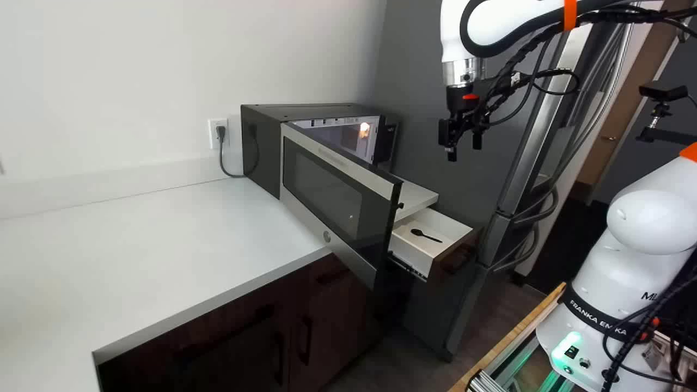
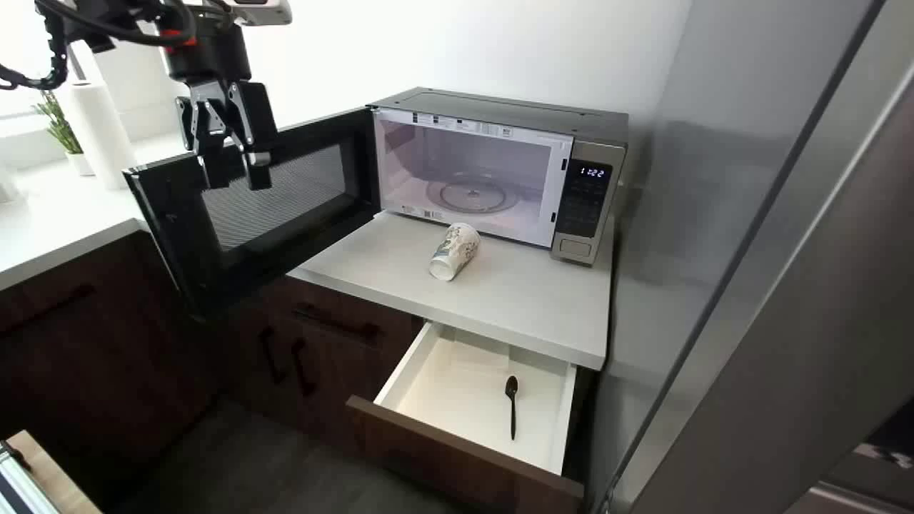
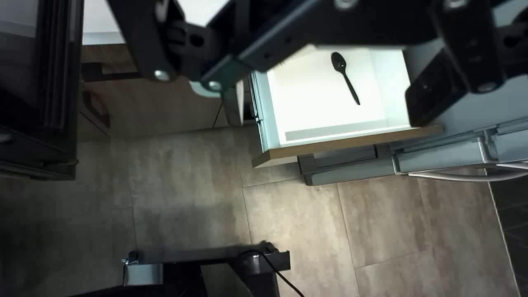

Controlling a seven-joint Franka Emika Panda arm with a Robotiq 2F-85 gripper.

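Observation:
In the second exterior view, my gripper hangs in the air in front of the open microwave door, its fingers apart and nothing between them. The wrist view looks down past the open gripper onto a pulled-out white drawer. A black spoon lies on the drawer floor, well below my fingers. On the counter in front of the microwave, a patterned paper cup rests on its side. The microwave cavity holds only a glass turntable.
The microwave door swings out beyond the counter edge. A tall grey fridge closes off the right side of the drawer. Left of the microwave, the long white counter holds a paper towel roll and a potted plant.

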